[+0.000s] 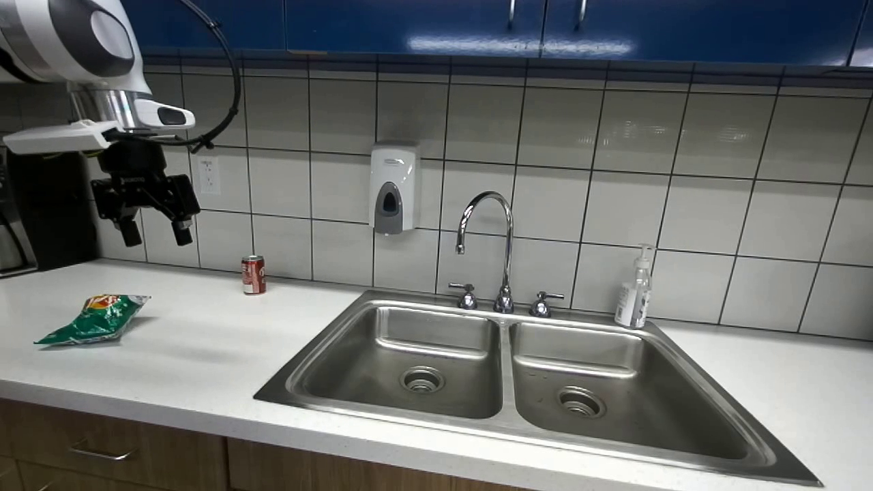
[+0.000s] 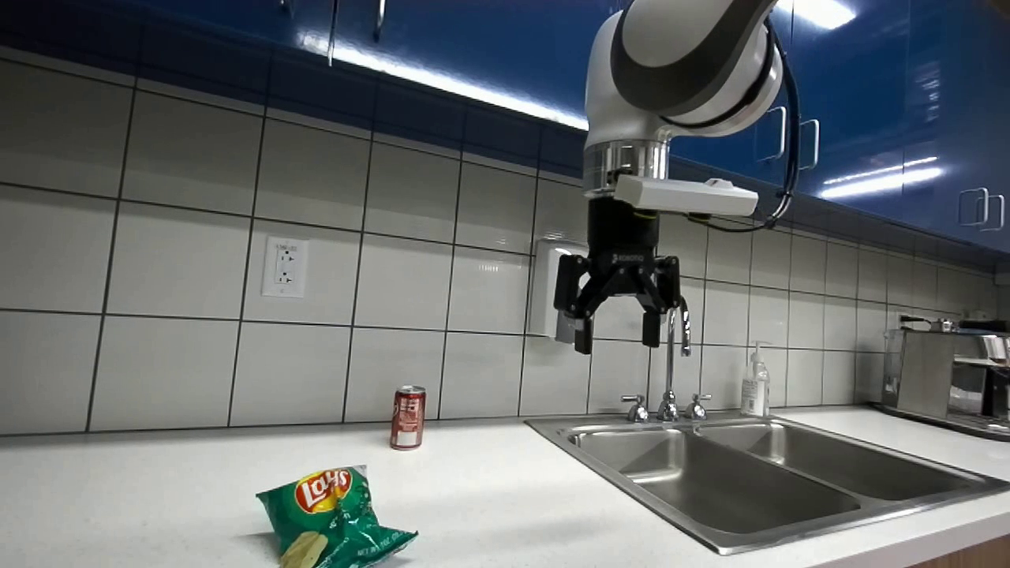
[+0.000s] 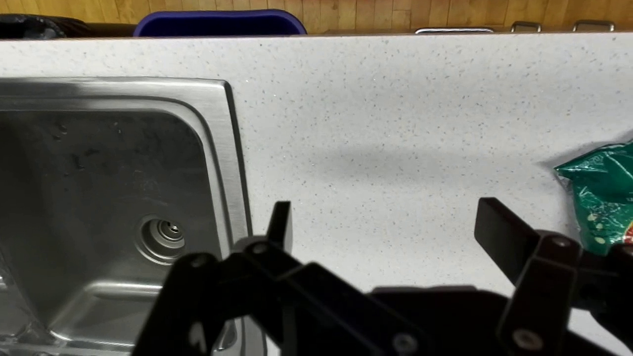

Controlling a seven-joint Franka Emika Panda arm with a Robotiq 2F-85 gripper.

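My gripper (image 2: 617,342) is open and empty, hanging high above the counter. From the first exterior view, the gripper (image 1: 158,237) appears above the counter left of the sink. A green Lay's chip bag (image 2: 327,511) lies on the counter, and the wrist view catches part of this bag (image 3: 605,193) at its right edge, beyond one finger (image 3: 501,234). A small red can (image 1: 254,275) stands upright near the tiled wall; it is out of the wrist view.
The double steel sink (image 1: 507,360) with its tall faucet (image 1: 509,245) lies to the right. A soap bottle (image 1: 635,294) stands behind it, and a dispenser (image 1: 394,188) hangs on the wall. Blue cabinets (image 1: 417,24) overhang the counter. Bare counter (image 3: 380,118) separates sink and bag.
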